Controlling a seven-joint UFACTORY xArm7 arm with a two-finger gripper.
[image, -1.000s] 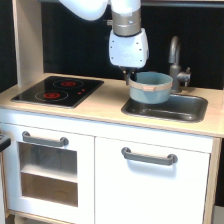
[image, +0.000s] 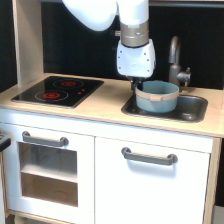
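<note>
A blue-grey pot (image: 157, 99) with a pale rim is at the left part of the dark sink (image: 187, 112). Its lower part sits inside the sink opening; whether it touches the bottom is hidden. My gripper (image: 137, 86) comes down from above at the pot's left side, its small dark fingers against the rim or handle there. The fingers are tiny in this view, but the pot has moved along with the hand, so they look shut on it.
A dark faucet (image: 176, 68) rises behind the sink, close to the pot's right. A black stove top (image: 60, 91) with red burners lies empty on the left. The wooden counter (image: 103, 108) between them is clear.
My gripper and the pot have moved together to the right and down, lower into the sink. Stove, faucet and cabinet look the same.
</note>
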